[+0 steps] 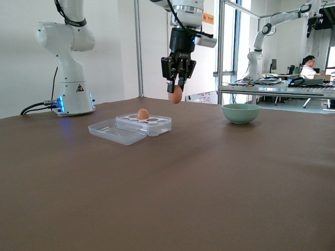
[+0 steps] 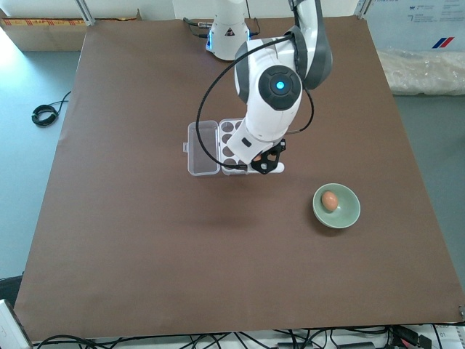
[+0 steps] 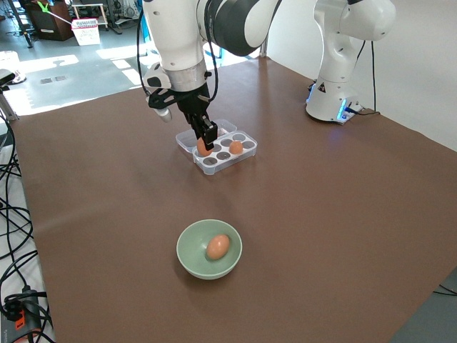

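Observation:
My gripper [image 1: 175,83] is shut on a brown egg [image 1: 175,94], held above the table beside the clear egg box [image 1: 151,127]. A second egg [image 1: 143,114] sits in the box [image 3: 223,159], whose lid [image 2: 204,149] lies open. A pale green bowl [image 2: 336,217] stands apart from the box and holds another egg [image 2: 330,201]. In the left camera view the wrist hides the held egg and part of the box.
The brown table [image 2: 182,247] is clear around the bowl and across its front. The white robot base [image 1: 76,97] stands at the back, with cables along the table's outer edge [image 3: 21,257].

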